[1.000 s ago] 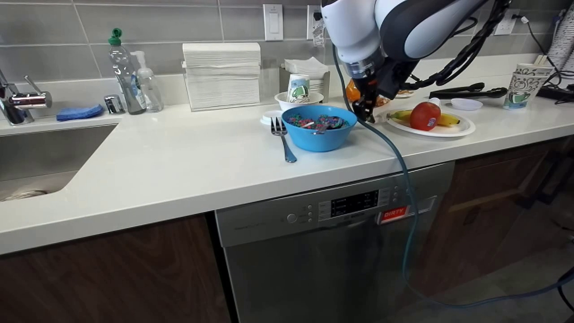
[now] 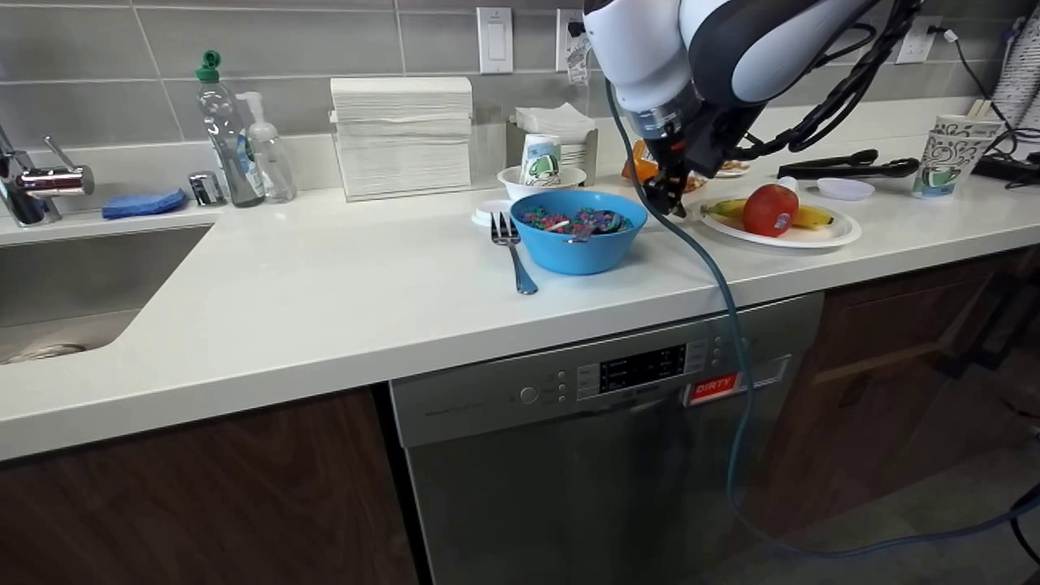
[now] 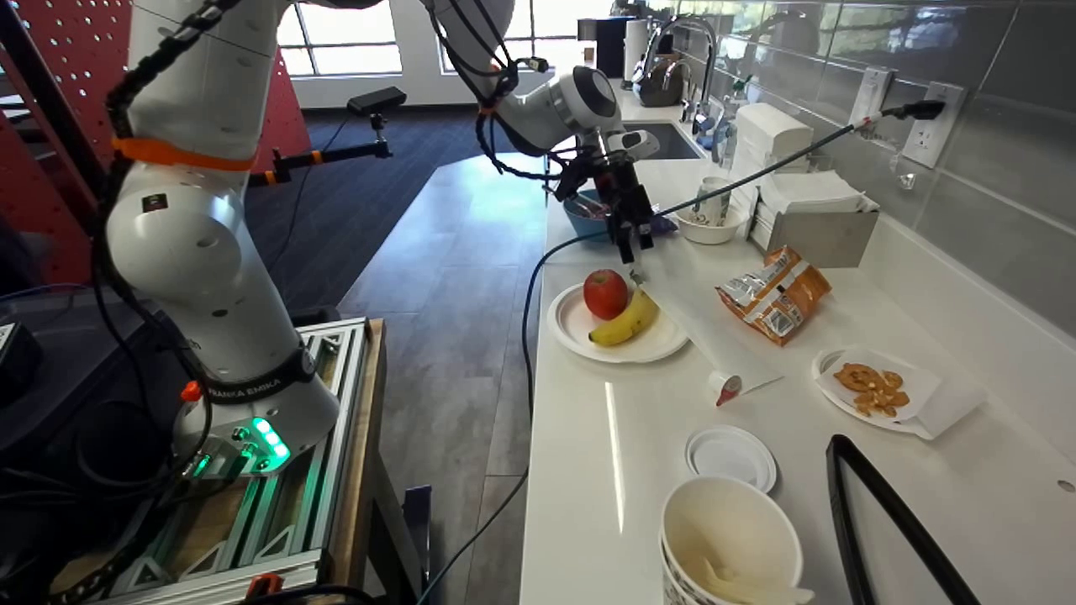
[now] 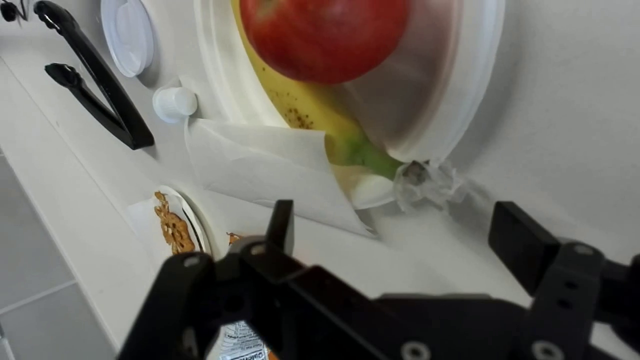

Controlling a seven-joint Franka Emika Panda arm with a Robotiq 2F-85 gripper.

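My gripper is open, its two black fingers wide apart with only counter visible between them. Just beyond the gap, in the wrist view, lies a crumpled clear plastic wrapper (image 4: pixel 429 183) at the plate's rim, by the banana's stem. The white plate (image 4: pixel 480 90) holds a red apple (image 4: pixel 324 36) and a yellow banana (image 4: pixel 300 102). A sheet of white paper (image 4: pixel 270 162) lies against the plate and partly covers the banana. In exterior view 1 the gripper (image 2: pixel 673 200) is low over the counter, between the blue bowl (image 2: pixel 580 253) and the plate (image 2: pixel 843 232).
A fork (image 2: pixel 517 258) lies left of the bowl. Behind the plate are an orange snack bag (image 3: pixel 782 297), a plate of snacks (image 3: pixel 872 388) and black tongs (image 3: pixel 898 514). A cable (image 2: pixel 726 292) crosses before the gripper. The counter left of the fork is clear.
The gripper stands slightly higher and a little to the right in exterior view 1 compared with before. The bowl, fork and plate of fruit have not moved.
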